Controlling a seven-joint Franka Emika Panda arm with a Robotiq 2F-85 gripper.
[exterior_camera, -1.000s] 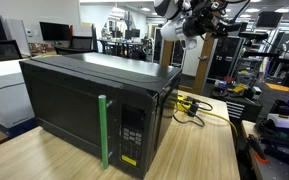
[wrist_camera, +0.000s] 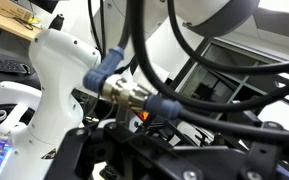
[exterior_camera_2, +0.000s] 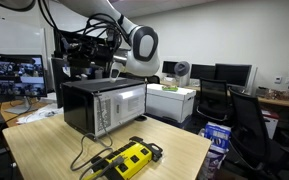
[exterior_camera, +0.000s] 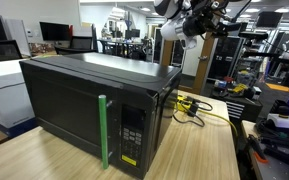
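Note:
A large black microwave (exterior_camera: 99, 95) stands on the wooden table (exterior_camera: 189, 150), its door shut. A green strip (exterior_camera: 103, 132) runs down the door beside the keypad (exterior_camera: 132, 133). From exterior view 2 the microwave (exterior_camera_2: 79, 105) shows its silver rear panel (exterior_camera_2: 129, 106). My arm (exterior_camera: 191, 24) is raised above and behind the microwave, clear of it. Dark parts and cables crowd around the wrist, so my gripper's fingers cannot be made out. The wrist view is filled by my own white arm links (wrist_camera: 59, 85) and a looping black cable (wrist_camera: 134, 25).
Behind the microwave lies a yellow tool-like object (exterior_camera_2: 127, 162) with a cord (exterior_camera_2: 79, 150) trailing over the table. The table in front of the microwave is clear. Office chairs (exterior_camera_2: 252, 125) and a blue box (exterior_camera_2: 216, 138) stand beyond the table.

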